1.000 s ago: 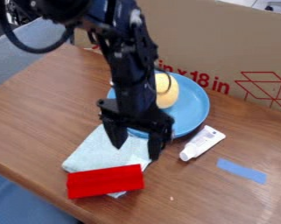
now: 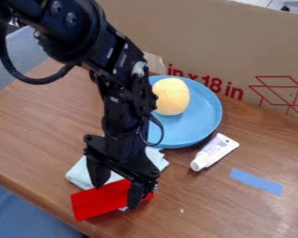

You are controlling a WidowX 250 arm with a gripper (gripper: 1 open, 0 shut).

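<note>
My black gripper [image 2: 118, 181] is low at the front of the wooden table, its fingers over a red box [image 2: 97, 201] that lies on a folded pale cloth [image 2: 81, 174]. The fingers reach down around the box's right part; whether they touch it or are closed on it I cannot tell.
A blue plate [image 2: 199, 119] with a pale yellow round object [image 2: 173, 96] is behind the arm. A white tube [image 2: 215, 150] and a blue tape strip [image 2: 256, 182] lie to the right. A cardboard box [image 2: 244, 56] stands at the back. The left of the table is clear.
My gripper has moved down and toward the front, from over the cloth's back part onto the red box.
</note>
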